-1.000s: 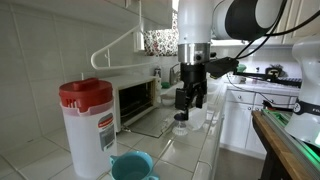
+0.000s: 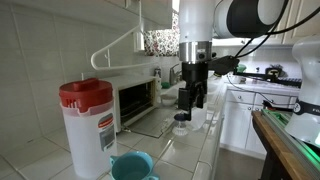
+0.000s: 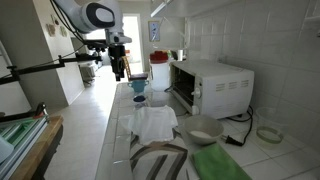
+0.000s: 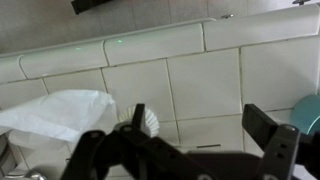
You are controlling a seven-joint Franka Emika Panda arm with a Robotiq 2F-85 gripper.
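Note:
My gripper is open above the tiled counter, with nothing held between its fingers. In the wrist view a white ribbed round item [image 4: 150, 122] lies below, close to the left finger and partly hidden by it. A white cloth [image 4: 60, 112] spreads at the left, and a teal mug [image 4: 307, 114] shows at the right edge. From the first exterior side, the gripper [image 2: 190, 101] hangs above a small dish brush. The teal mug [image 2: 132, 166] stands nearer the camera. The second exterior view has the gripper [image 3: 122, 70] beside and above the mug [image 3: 136, 86].
A white pitcher with a red lid [image 2: 90, 130] stands by the wall. Along the counter are a toaster oven [image 3: 212, 88], a bowl [image 3: 205, 129], a striped cloth [image 3: 160, 162], a green cloth [image 3: 216, 163] and a glass container [image 3: 270, 134]. The counter's front edge [image 4: 150, 45] runs close by.

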